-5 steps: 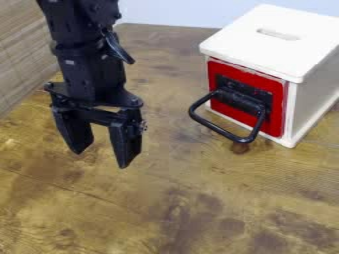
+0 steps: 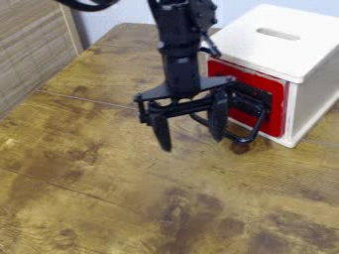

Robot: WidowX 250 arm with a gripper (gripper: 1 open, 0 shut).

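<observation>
My gripper [image 2: 188, 132] is open, its two dark fingers pointing down over the wooden table, just in front of a white box [image 2: 277, 42] at the upper right. The box has a red front panel [image 2: 272, 127] with a black handle that sticks out toward the lower left, partly hidden behind the gripper and arm. Nothing shows between the fingertips; whether they touch the handle I cannot tell.
The wooden table [image 2: 106, 198] is clear across the front and left. A light tiled panel [image 2: 30, 60] stands along the upper left edge, and a pale wall is behind.
My arm and gripper have moved right, from the left side of the table to in front of the box's red face, now covering part of it. The box looks unmoved.
</observation>
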